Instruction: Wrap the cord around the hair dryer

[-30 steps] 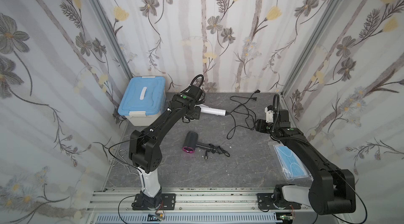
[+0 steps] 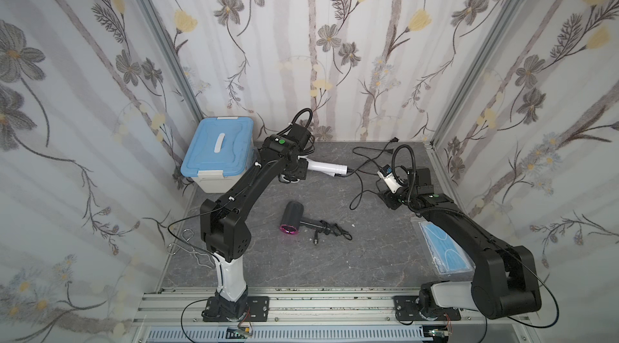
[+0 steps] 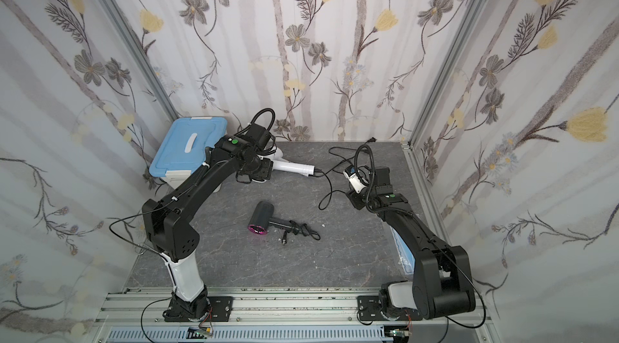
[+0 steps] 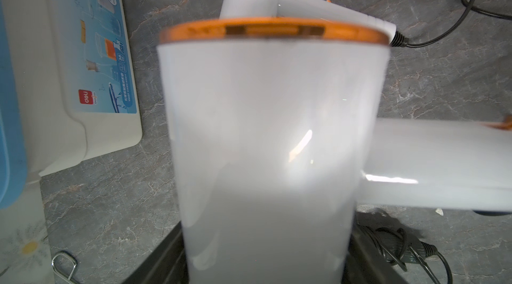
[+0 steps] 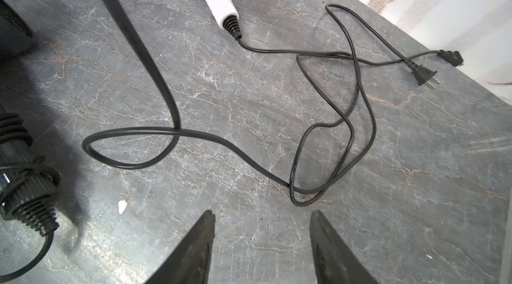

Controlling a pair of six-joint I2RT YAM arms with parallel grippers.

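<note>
A white hair dryer (image 4: 269, 139), orange-rimmed, fills the left wrist view between the blurred fingers of my left gripper (image 2: 293, 172); whether they grip it is unclear. More white appliance parts (image 2: 327, 167) show at the back centre. My right gripper is open with nothing between its fingers, over the grey table. Ahead of it loose black cord (image 5: 229, 146) lies in loops with plugs (image 5: 425, 74), one length rising out of the top of the right wrist view. A dark grey hair dryer (image 2: 292, 216) with its cord bunched on the handle lies at front centre.
A lidded storage box (image 2: 216, 146) stands at the back left, beside my left arm. A blue packet (image 2: 445, 246) lies at the front right, and a metal wire item (image 2: 188, 240) at the left edge. The front middle table is clear around the grey dryer.
My right gripper has turned and moved left toward the cord loops. My left arm has risen slightly toward the back.
</note>
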